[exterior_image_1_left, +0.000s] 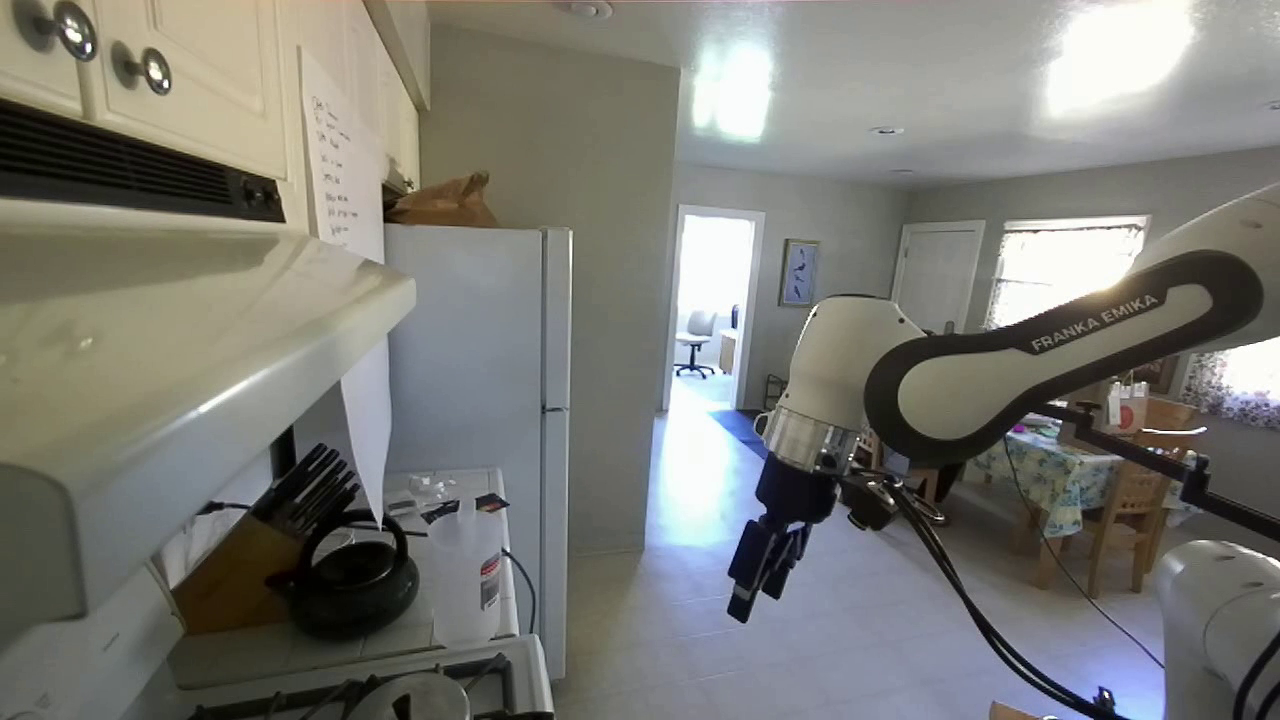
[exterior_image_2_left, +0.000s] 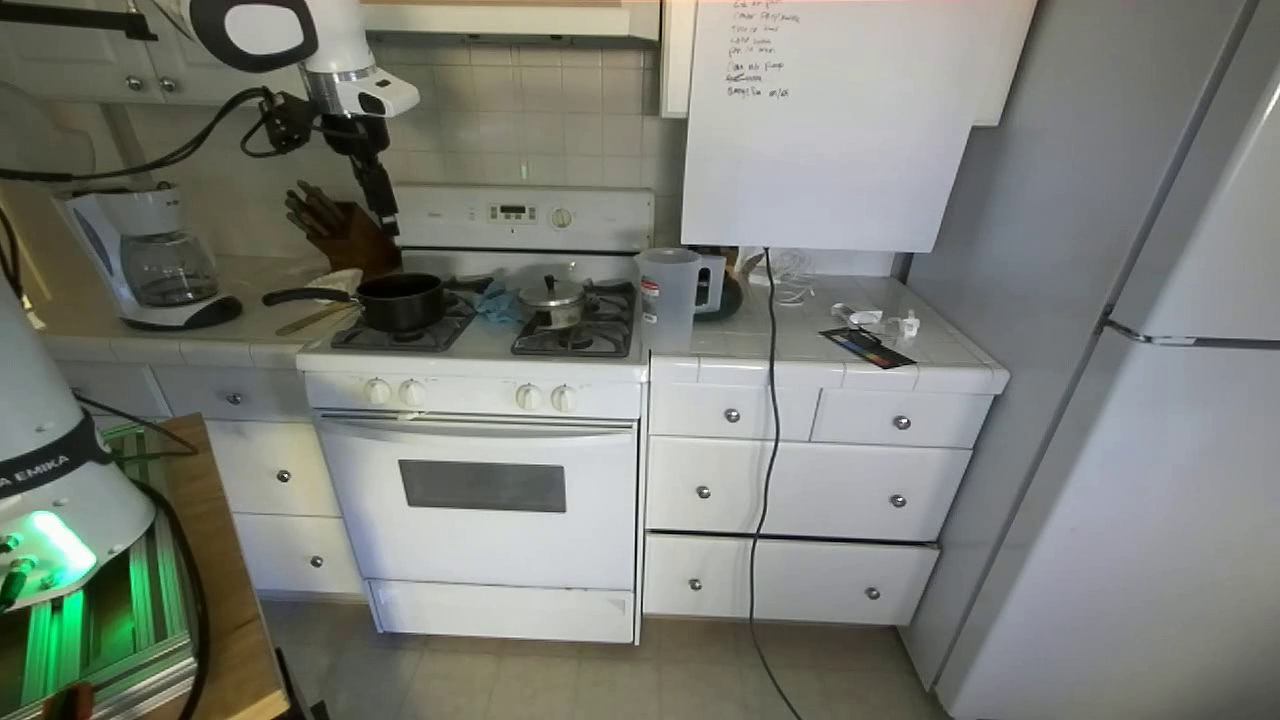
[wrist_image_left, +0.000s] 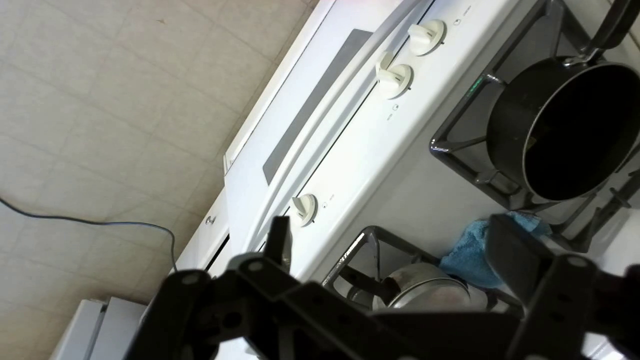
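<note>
In the wrist view my gripper stands open, its two dark fingers wide apart with nothing between them. Below it lie the stove front and cooktop. A black saucepan (wrist_image_left: 510, 126) sits on a burner at the right of that view. The lidded steel pot (wrist_image_left: 429, 285) shows partly behind the gripper's body, and a crumpled blue cloth (wrist_image_left: 471, 255) lies between the two pots, partly behind one finger. In exterior view 1 the gripper (exterior_image_1_left: 758, 596) points downward in the air, clear of the counter.
A clear plastic pitcher (exterior_image_2_left: 668, 300) stands on the counter right of the stove. The coffee maker (exterior_image_2_left: 162, 258) and the knife block (exterior_image_2_left: 356, 240) are to the left. A dark cable (exterior_image_2_left: 771, 420) hangs down over the drawers. The range hood (exterior_image_1_left: 216, 360) juts out above the cooktop.
</note>
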